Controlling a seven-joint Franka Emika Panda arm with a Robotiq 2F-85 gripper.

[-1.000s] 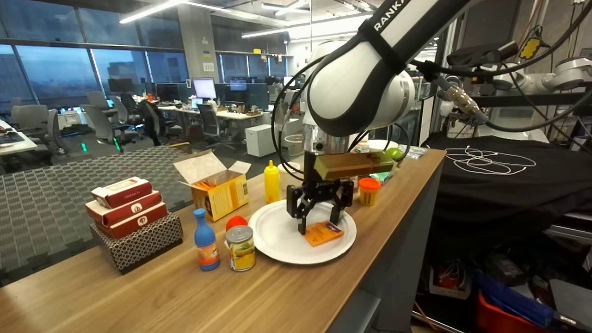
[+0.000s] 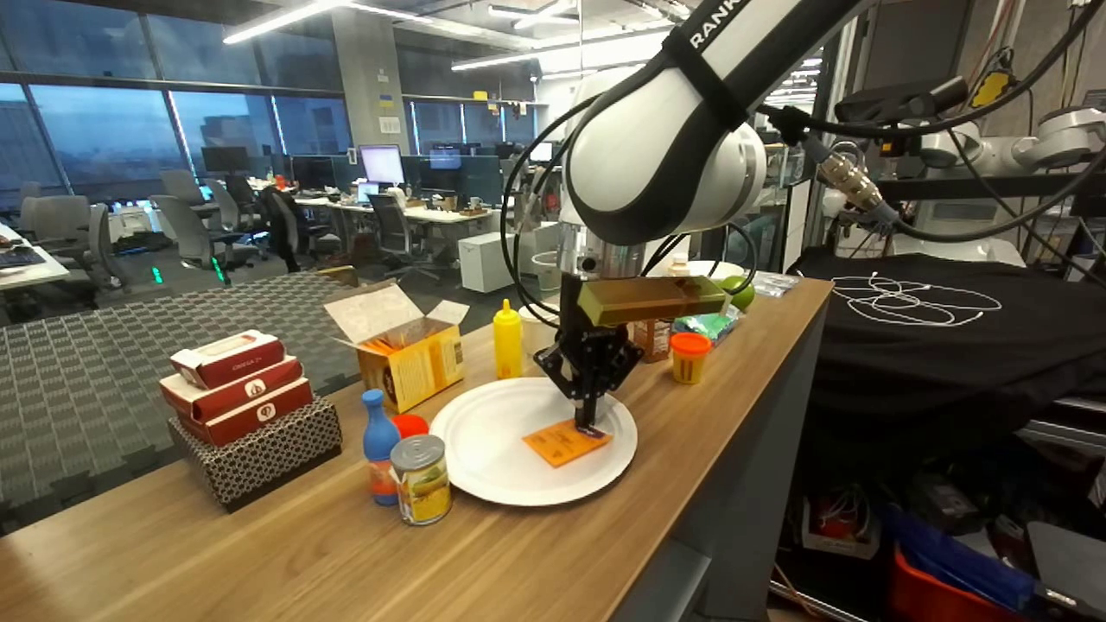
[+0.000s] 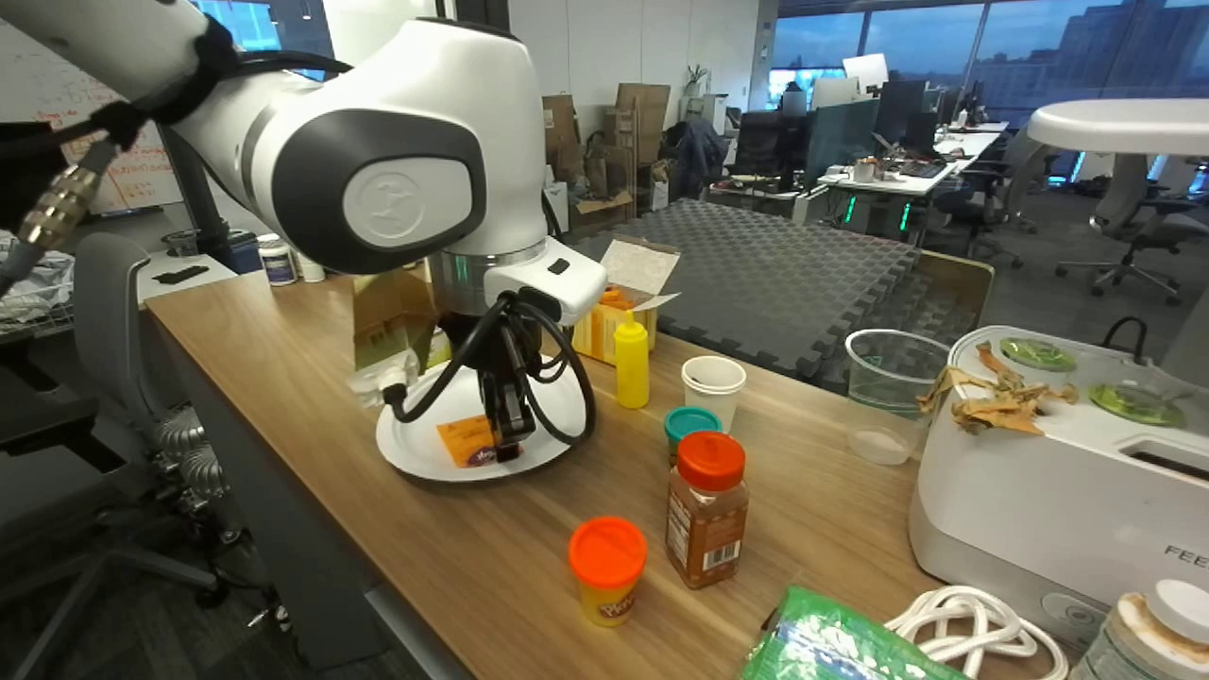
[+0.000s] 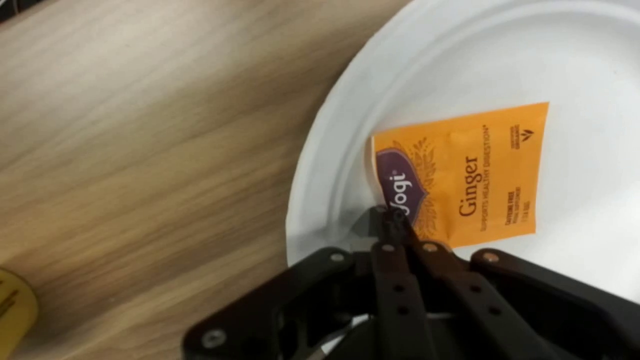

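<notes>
An orange Yogi Ginger tea sachet (image 4: 504,174) lies on a white plate (image 4: 321,180). In exterior view 1 the sachet (image 2: 562,446) is on the plate's near right part. My gripper points down with its fingers together, their tips over the purple-logo corner of the sachet. Whether a fold of the packet is pinched between them cannot be made out. From the other side, the gripper (image 3: 506,450) hides part of the sachet (image 3: 465,438). An open yellow box (image 2: 415,358) with orange packets inside stands behind the plate.
Close to the plate's left rim are a can (image 2: 422,482), a blue bottle (image 2: 380,446) and a red object (image 2: 410,425). A yellow squeeze bottle (image 2: 508,342) stands behind. A Play-Doh tub (image 3: 607,567) and spice jar (image 3: 707,510) sit to one side. The counter's near left is clear.
My gripper has gone from open to shut at the sachet. Plate and sachet have shifted left in exterior view 1; the can and red object have moved left too, the can now overlapping the blue bottle.
</notes>
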